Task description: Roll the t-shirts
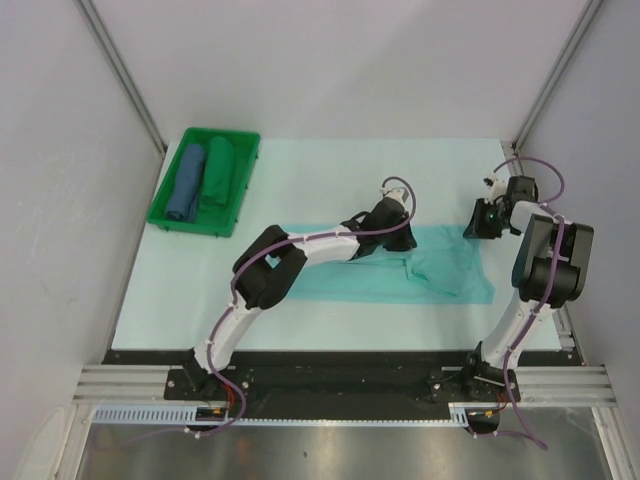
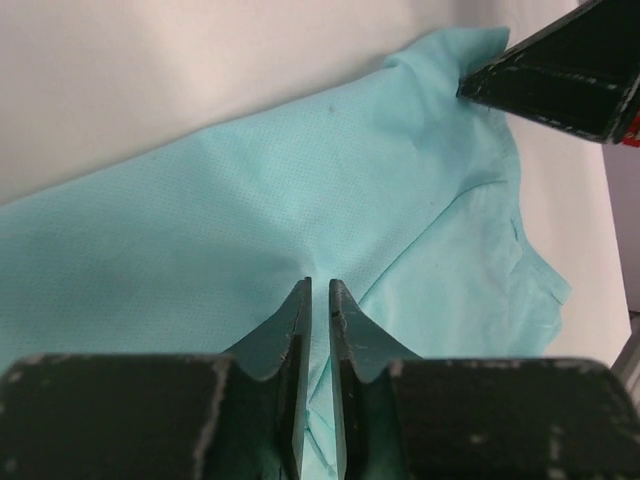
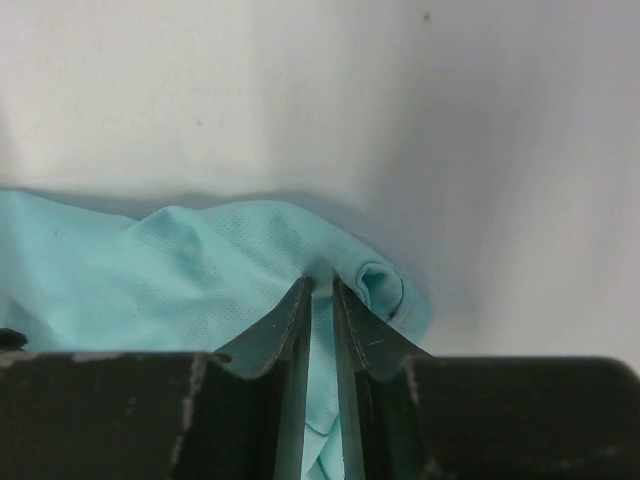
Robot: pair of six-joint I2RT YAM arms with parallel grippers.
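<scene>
A teal t-shirt [image 1: 340, 285] lies spread across the table, its right half partly folded over with a loose edge near the middle. My left gripper [image 1: 409, 248] is down at that loose edge, its fingertips close together in the left wrist view and shut on the cloth. At the shirt's far right corner is my right gripper [image 1: 471, 235]. In the right wrist view its fingers [image 3: 290, 325] stand almost together over a curled teal edge [image 3: 385, 285]; whether they pinch the cloth cannot be made out. The right gripper's dark tip [image 2: 540, 85] touches the shirt's corner in the left wrist view.
A green basket [image 1: 243, 190] stands at the back left, holding a rolled blue cloth [image 1: 187, 180] and a rolled green cloth [image 1: 217, 170]. White tabletop [image 1: 330, 180] is clear behind the shirt. A wall stands close to the right arm.
</scene>
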